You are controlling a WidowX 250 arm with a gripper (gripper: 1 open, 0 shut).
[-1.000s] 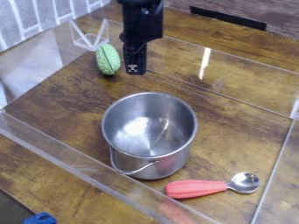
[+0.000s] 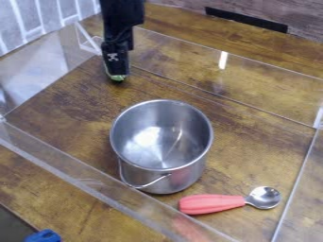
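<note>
My black gripper (image 2: 116, 59) is at the upper left of the clear-walled enclosure, open and lowered over a green oblong object (image 2: 117, 76), which it mostly hides. A steel pot (image 2: 161, 161) with a wire handle stands empty in the middle. To its lower right lies a spoon with a pink handle (image 2: 212, 203) and a metal bowl.
The wooden floor (image 2: 252, 123) is bare to the right of the pot and to its left. Clear plastic walls surround the area. A blue object (image 2: 43, 235) sits at the lower left corner, outside the walls.
My gripper has moved left from beside the green object to over it, now covering most of it. The pot and spoon have not moved.
</note>
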